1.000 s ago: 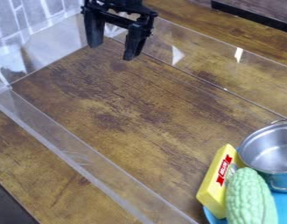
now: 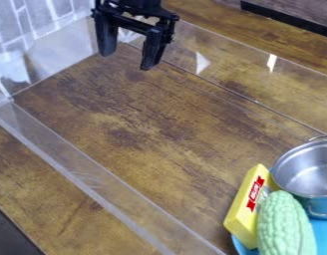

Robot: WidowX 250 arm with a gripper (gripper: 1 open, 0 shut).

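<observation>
My black gripper (image 2: 129, 48) hangs at the upper centre-left above the wooden floor of a clear-walled enclosure, its two fingers spread wide with nothing visible between them. At the lower right are a steel pot (image 2: 307, 177), a yellow box with a red label (image 2: 245, 207) and a pale green corn-like item (image 2: 283, 225) on a blue surface (image 2: 241, 246).
Clear walls (image 2: 87, 179) border the wooden work area (image 2: 147, 129) on the left and at the back. The middle of the floor is free. A dark edge (image 2: 9, 237) shows at the lower left.
</observation>
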